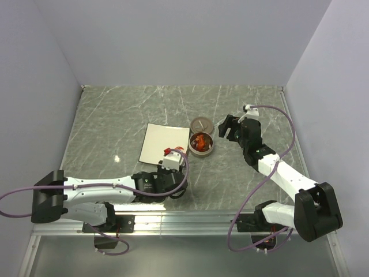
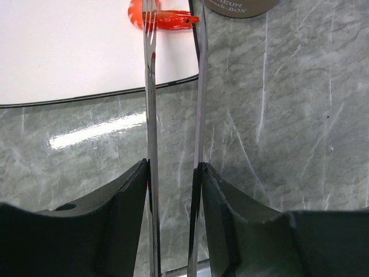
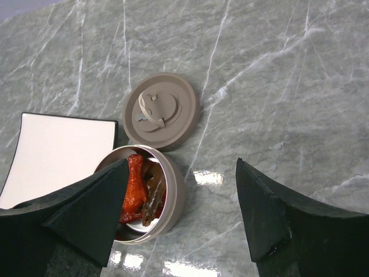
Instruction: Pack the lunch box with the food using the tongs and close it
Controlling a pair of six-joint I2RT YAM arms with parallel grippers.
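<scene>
A white board [image 2: 57, 46] with a dark edge carries an orange-red shrimp [image 2: 170, 21] near its right corner. In the left wrist view, my left gripper is open, with a long metal tong arm along each finger. One fork-like tip [image 2: 150, 22] overlaps the shrimp; the other passes at its right end. Touching cannot be told. The round brown lunch box [image 3: 175, 199] stands uncovered right of the board, holding red and dark brown food [image 3: 135, 187]. Its lid [image 3: 183, 124] lies behind it. My right gripper is open and empty, above bare table to the right of the box.
Bare marble tabletop [image 1: 115, 118] spreads left of the board and behind the lid. More free surface [image 1: 225, 179] lies in front of the box. Grey walls border the table at the back and sides.
</scene>
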